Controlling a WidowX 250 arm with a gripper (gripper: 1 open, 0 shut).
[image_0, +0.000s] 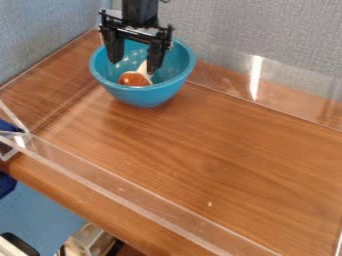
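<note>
My black gripper (135, 45) is open, its fingers reaching down into a blue bowl (154, 92) at the back left of the wooden table. Inside the bowl sits a toy mushroom with an orange-brown cap (132, 81) and a pale stem, partly hidden by the gripper.
The wooden tabletop (221, 170) is clear across the middle and right. Transparent walls edge the table, with grey padded walls (267, 40) behind. A dark blue object (7, 130) is at the left edge.
</note>
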